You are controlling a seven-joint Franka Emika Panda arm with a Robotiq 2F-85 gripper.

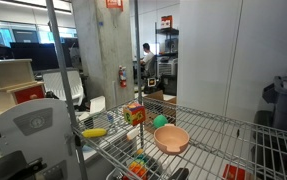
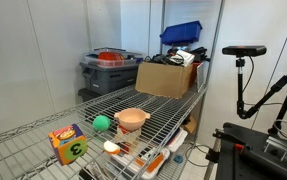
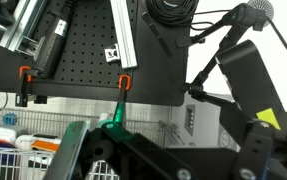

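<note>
On the wire rack (image 1: 208, 150) rests a peach-coloured bowl (image 1: 171, 138), also seen in exterior view 2. A round green object (image 2: 101, 122) lies close to the bowl, and a colourful box (image 2: 67, 143) stands farther left in that view. At the rack's left side in exterior view 1 is a yellow elongated object (image 1: 94, 132). The wrist view looks down on a perforated black plate (image 3: 91, 50). Dark shapes (image 3: 73, 152) fill its lower edge; whether they are my fingers is unclear, and whether my gripper is open or shut does not show.
A cardboard box (image 2: 166, 78) and grey bins (image 2: 109, 76) stand behind the rack. A device on a stand (image 2: 245, 50) rises at the right. Cables (image 3: 173, 12) lie by the plate. Several small items sit under the rack's front. Bare wire shows around the bowl.
</note>
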